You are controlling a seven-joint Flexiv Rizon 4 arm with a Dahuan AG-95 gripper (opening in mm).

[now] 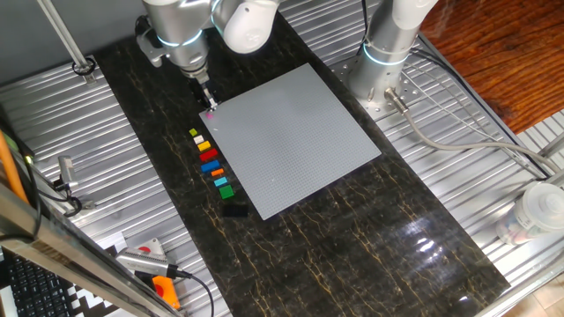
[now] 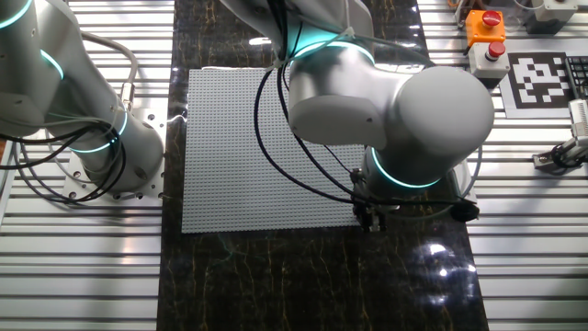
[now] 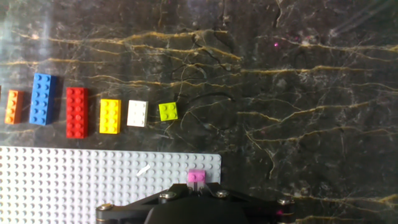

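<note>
A small pink brick (image 3: 196, 175) is at the corner of the grey baseplate (image 3: 74, 180), directly at my fingertips in the wrist view. My gripper points down there with its fingers close together, shut above the brick's near part. Whether the brick is pressed fully onto the studs cannot be made out. In exterior view 1 the gripper (image 1: 211, 107) is at the plate's upper left corner, with a trace of pink below it. The arm's bulk hides most of the gripper in exterior view 2.
Beside the plate runs a row of loose bricks: lime (image 3: 168, 111), white (image 3: 137, 113), yellow (image 3: 110, 116), red (image 3: 76, 112), blue (image 3: 41, 99), orange (image 3: 12, 107), then light blue (image 1: 221, 182) and green (image 1: 226, 192). My own arm's base (image 1: 379, 75) stands across the plate. Dark tabletop beyond the plate's corner is clear.
</note>
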